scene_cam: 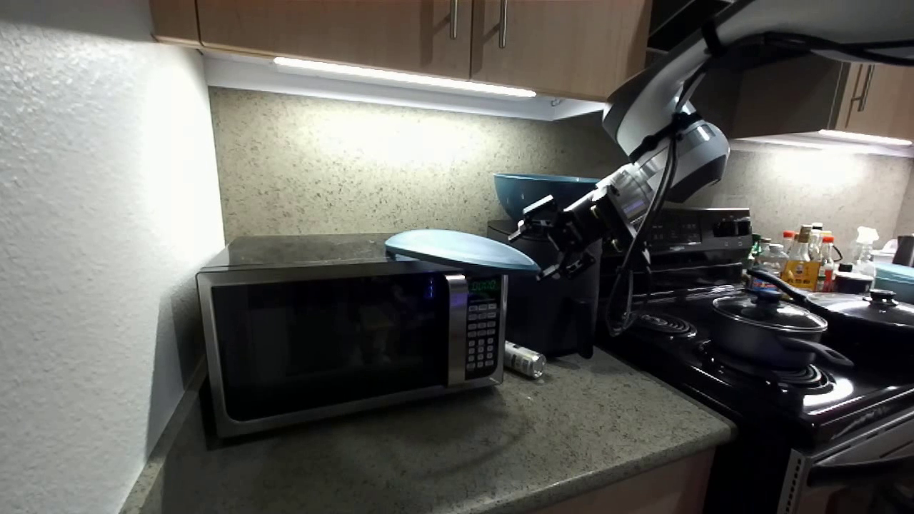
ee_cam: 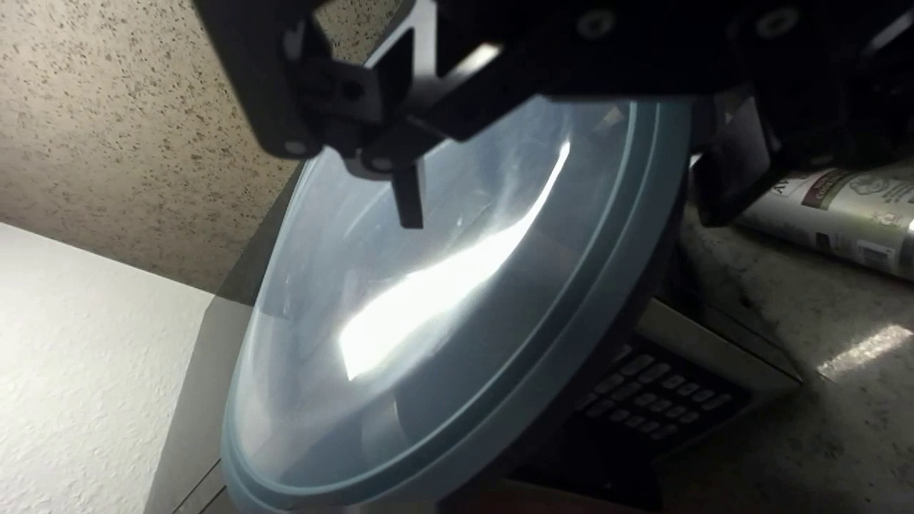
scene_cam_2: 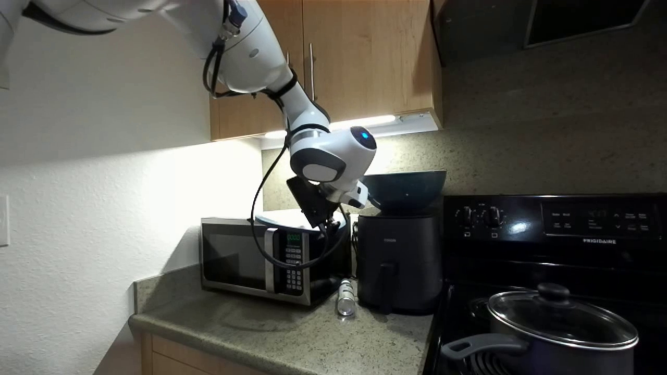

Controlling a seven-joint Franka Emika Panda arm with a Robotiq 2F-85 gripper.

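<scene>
A pale blue lid (scene_cam: 458, 248) with a clear, glossy centre rests on top of the microwave (scene_cam: 343, 334), its right end jutting past the microwave's side. At that end is my gripper (scene_cam: 533, 253), open and tilted down to the left. In the wrist view the lid (ee_cam: 480, 377) fills the middle; one finger (ee_cam: 409, 201) shows over its clear part and the other finger (ee_cam: 728, 175) lies outside the rim. Whether either finger touches the lid, I cannot tell. The arm's wrist hides the fingertips in exterior view 2.
A black air fryer (scene_cam_2: 400, 262) stands right of the microwave, with a dark blue bowl (scene_cam_2: 406, 190) on top. Between the two appliances a silver can (scene_cam_2: 345, 299) lies on the counter (scene_cam_2: 275, 331). The stove holds a lidded pot (scene_cam: 767, 330). Cabinets (scene_cam: 343, 34) hang above.
</scene>
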